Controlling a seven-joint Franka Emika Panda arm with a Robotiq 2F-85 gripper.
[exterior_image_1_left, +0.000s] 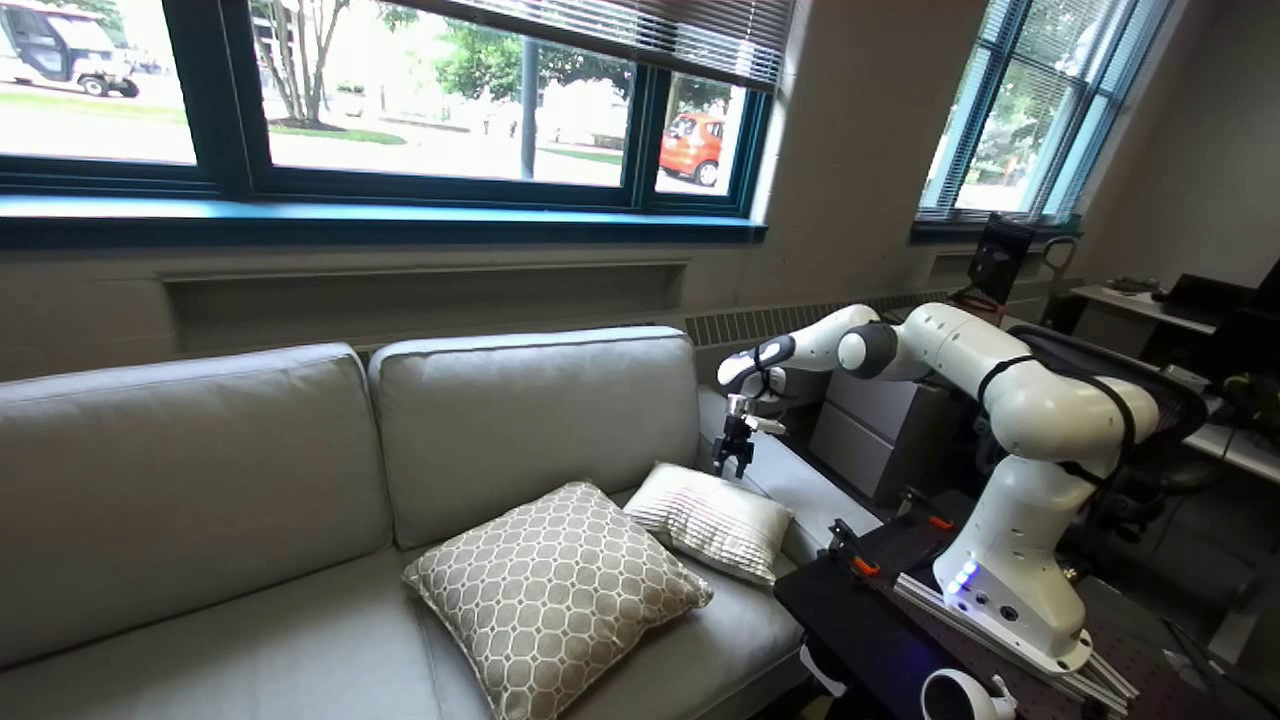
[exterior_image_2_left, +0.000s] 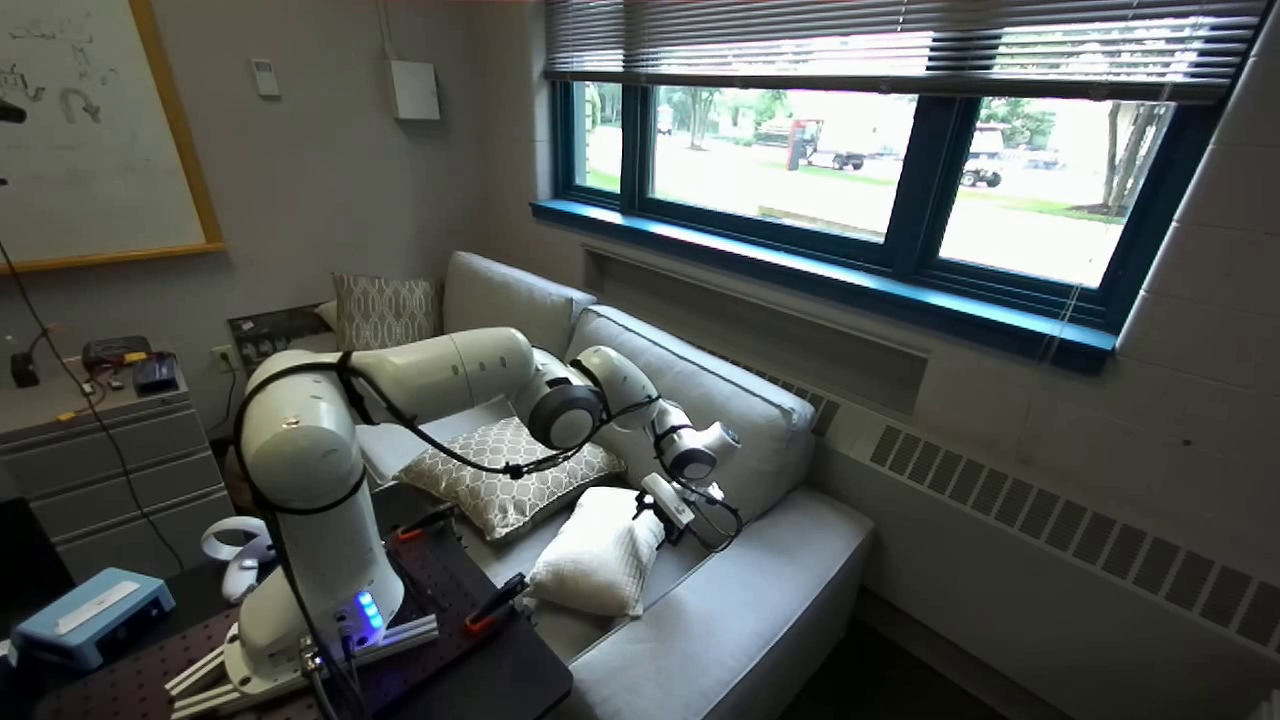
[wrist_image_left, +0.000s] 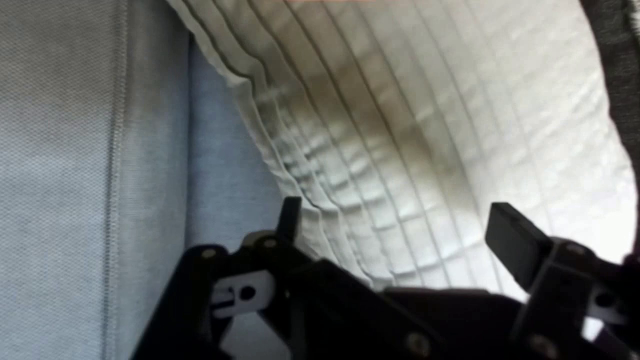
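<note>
A small white ribbed pillow (exterior_image_1_left: 710, 521) lies in the sofa's corner, beside the armrest. My gripper (exterior_image_1_left: 731, 468) hangs at its back edge, pointing down. Seen from the wrist, the gripper has its fingers spread wide, with the pleated pillow (wrist_image_left: 432, 138) filling the view beneath and beyond them. One fingertip (wrist_image_left: 290, 217) lies over the pillow's left edge, the other fingertip (wrist_image_left: 517, 240) over its white face. Whether either finger touches the fabric I cannot tell. In the second exterior view the pillow (exterior_image_2_left: 596, 554) is partly behind the gripper.
A larger tan patterned pillow (exterior_image_1_left: 558, 600) lies on the seat beside the white one. The sofa armrest (exterior_image_2_left: 744, 612) and backrest (exterior_image_1_left: 540, 432) bound the corner. My base stands on a dark table (exterior_image_1_left: 864, 600) with clamps at its edge. The left seat has another patterned pillow at its far end.
</note>
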